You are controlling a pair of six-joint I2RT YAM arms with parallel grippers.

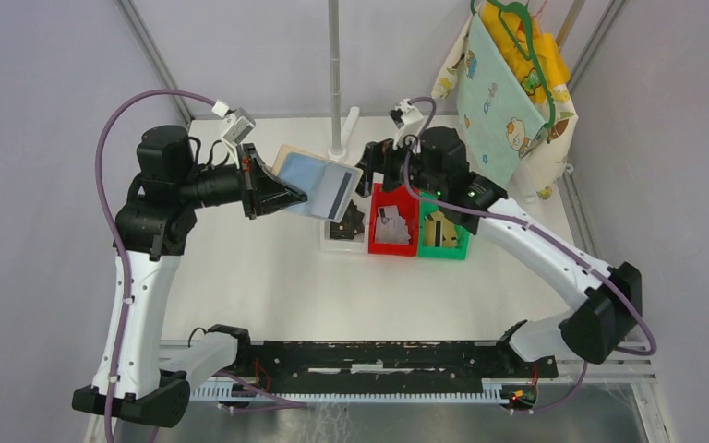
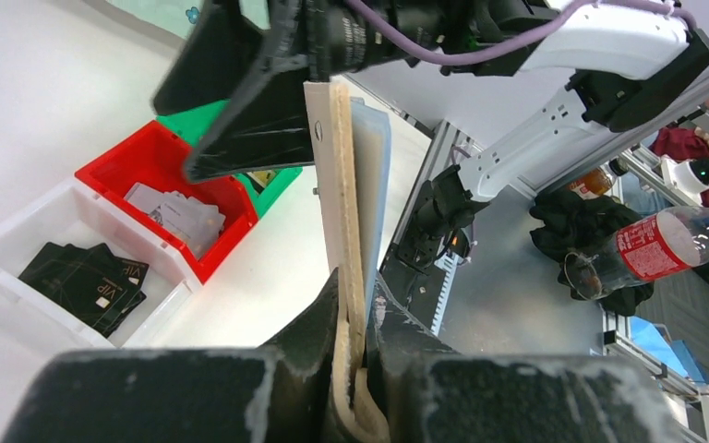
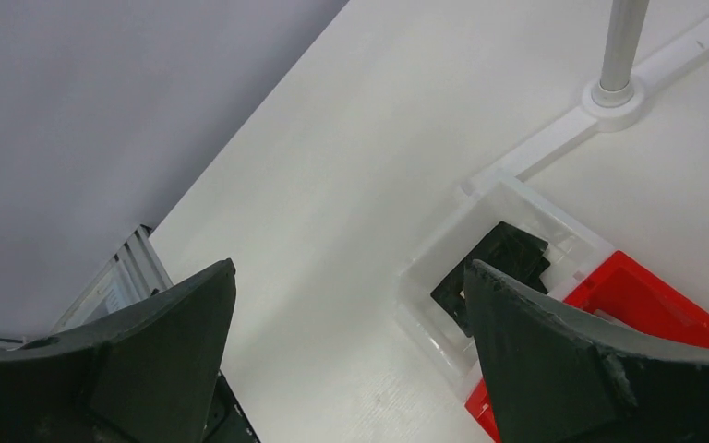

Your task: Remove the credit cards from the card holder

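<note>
The tan card holder, with a pale blue card face and dark stripe, is held aloft in my left gripper; in the left wrist view it stands edge-on between the fingers. My right gripper hovers just right of the holder, over the bins; its fingers are wide open with nothing between them in the right wrist view. Below, the white bin holds black VIP cards, the red bin grey-white cards, and the green bin gold cards.
A white stand with a vertical pole rises behind the bins. A fabric bag hangs at the back right. The front and left of the white table are clear.
</note>
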